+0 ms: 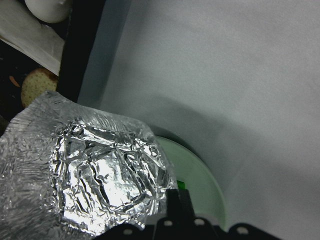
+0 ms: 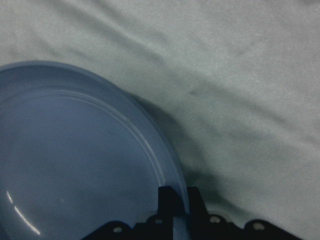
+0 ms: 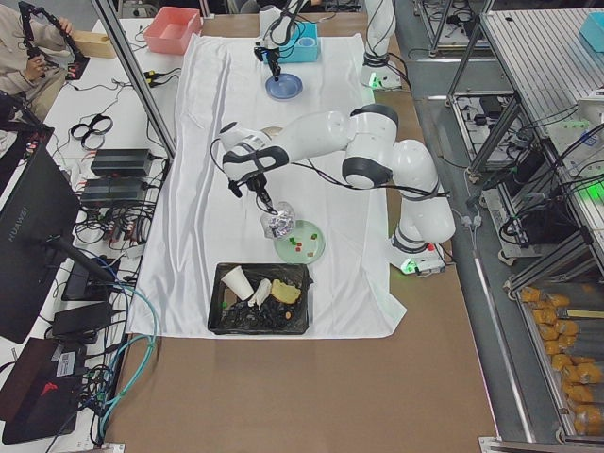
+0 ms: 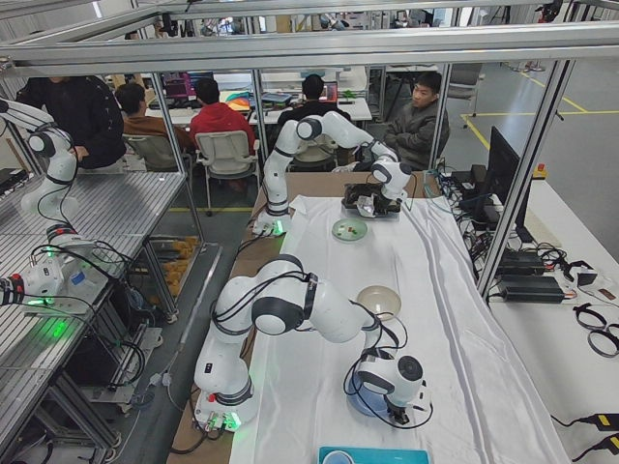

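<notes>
My left gripper [image 3: 269, 209] is shut on a crumpled silver foil piece [image 1: 107, 180], held in the air over the left edge of the green plate [image 3: 311, 247], which carries small red and green bits. Below it in the camera left view is a black bin [image 3: 222, 316] with a white cup, white scraps and a yellowish round piece. My right gripper sits at the rim of the blue plate [image 2: 80, 150], one finger on each side of the rim; whether it is fully closed on it I cannot tell.
A beige plate [image 4: 380, 300] lies mid-table, partly behind an arm. A turquoise bin [image 4: 377, 456] stands at the far end of the white cloth, beside the right arm. The cloth's left side is clear.
</notes>
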